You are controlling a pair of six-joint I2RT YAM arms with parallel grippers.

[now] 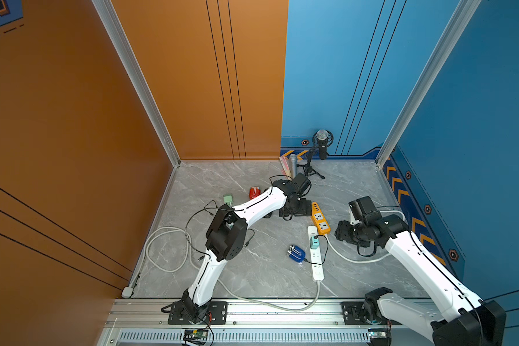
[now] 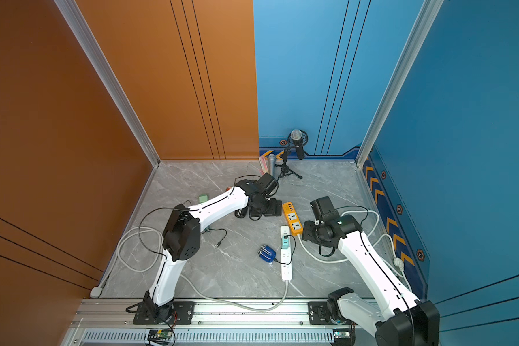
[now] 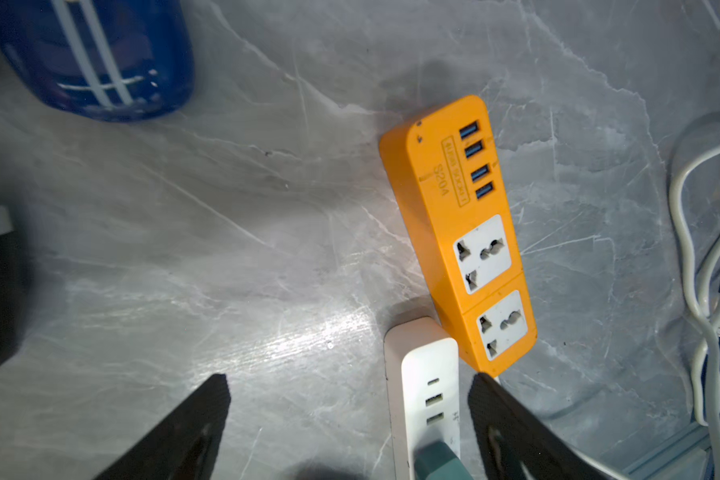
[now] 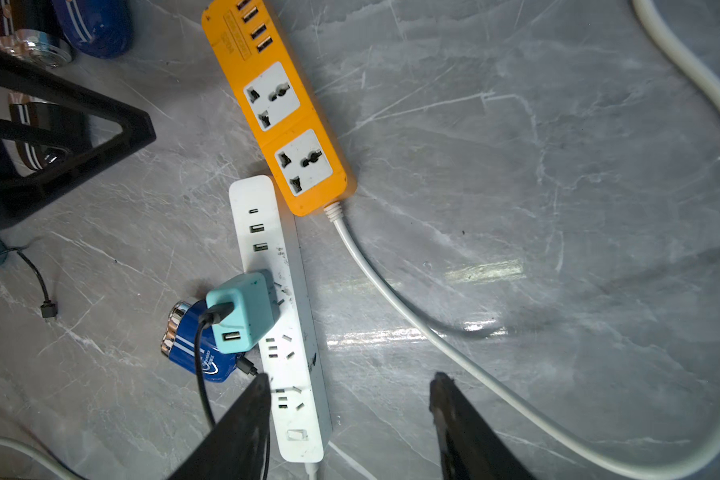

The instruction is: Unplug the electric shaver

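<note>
A blue shaver (image 1: 295, 252) (image 2: 266, 253) (image 4: 182, 332) lies beside the white power strip (image 1: 317, 268) (image 4: 292, 368). A black cord runs from a mint charger (image 1: 314, 242) (image 4: 241, 310) plugged into that strip. My left gripper (image 1: 295, 210) is part open above the table, just left of the orange strip, with nothing seen between its fingers; the white strip's top is below it. My right gripper (image 1: 343, 229) is open above the table to the right of the strips, its fingers apart and empty.
An orange power strip (image 1: 320, 218) adjoins the white one. A microphone on a tripod (image 1: 322, 144) stands at the back. Other shavers and cables lie at the centre-left, partly under my left arm. White cables (image 2: 374, 216) loop at the right. The near centre-left is fairly clear.
</note>
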